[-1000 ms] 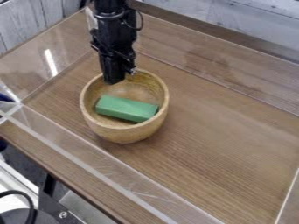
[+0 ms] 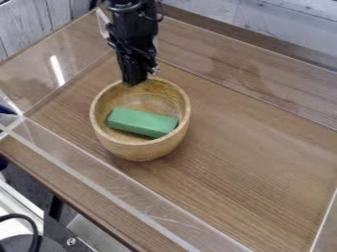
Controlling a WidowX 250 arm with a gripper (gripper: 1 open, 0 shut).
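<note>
A wooden bowl (image 2: 171, 143) stands on the table, left of the middle. A green block (image 2: 141, 122) lies inside it, in the lower part. My dark gripper (image 2: 133, 74) is above the bowl's far rim, its arm reaching down from the top. Its fingers look shut, with nothing visible between them, though they are small in view.
Bare wooden table (image 2: 257, 148) fills the right and back, with free room there. The table's left edge runs at the lower left, with dark cables beyond it. A light wall borders the top.
My gripper has moved slightly up and to the right, away from over the bowl's interior. The bowl and block show little change.
</note>
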